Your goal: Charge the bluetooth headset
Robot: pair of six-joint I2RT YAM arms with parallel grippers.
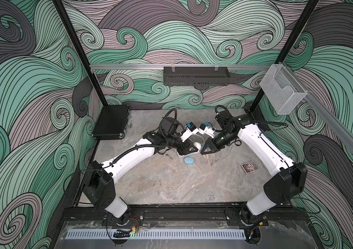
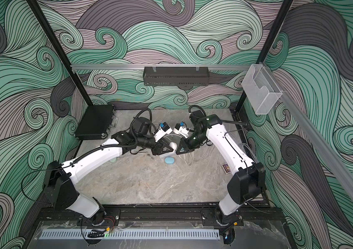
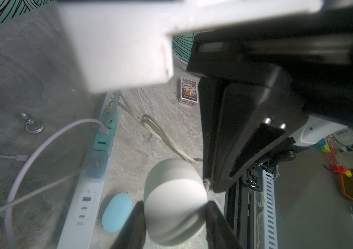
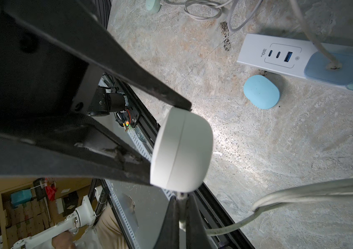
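The white headset case point(image 3: 175, 203) is held above the table, with my left gripper shut on it. In the right wrist view the same case point(image 4: 182, 149) sits between the left fingers. Right below it, my right gripper is shut on the plug point(image 4: 181, 198) of a pale charging cable point(image 4: 236, 223). The plug's end meets the case's lower edge; how far it goes in, if at all, I cannot tell. From the left, the right fingers point(image 3: 222, 166) stand close beside the case and hide most of the plug.
Below lies a white power strip point(image 3: 78, 207) with adapters and cables plugged in. A light-blue rounded case point(image 4: 262, 91) rests beside it. A small card box point(image 1: 249, 167) lies at the right; a black case point(image 1: 111, 121) stands back left. The front table area is clear.
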